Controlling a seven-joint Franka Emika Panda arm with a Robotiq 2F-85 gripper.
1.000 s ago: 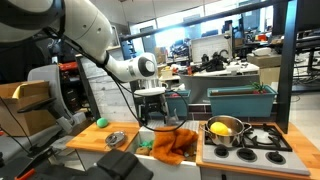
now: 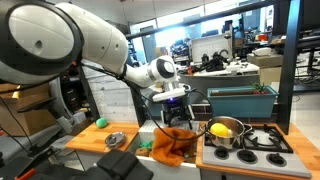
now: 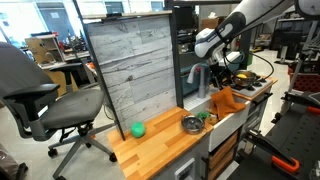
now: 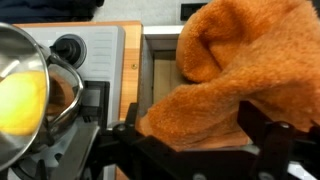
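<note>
An orange cloth [image 2: 174, 146] lies bunched in the white sink-like basin, partly draped over its edge, as the exterior view 2 shows for the cloth [image 3: 228, 102]. Above it hangs my gripper [image 2: 183, 108], its fingers apart. From the wrist view, the cloth [image 4: 205, 105] spreads right under the open gripper, and nothing sits gripped between the fingers. Whether the fingertips touch the cloth I cannot tell.
Right of the basin, a metal pot [image 2: 225, 131] holding a yellow thing [image 2: 220, 130] stands on the black-and-silver stove [image 2: 250, 157]. A metal bowl [image 2: 116, 140] and a green ball [image 2: 102, 122] are on the wooden counter at left. Behind stands a blue-green box [image 2: 242, 104].
My arm has swung to the right across the basin, bringing the gripper over toward the pot side. The cloth stays in roughly the same place.
</note>
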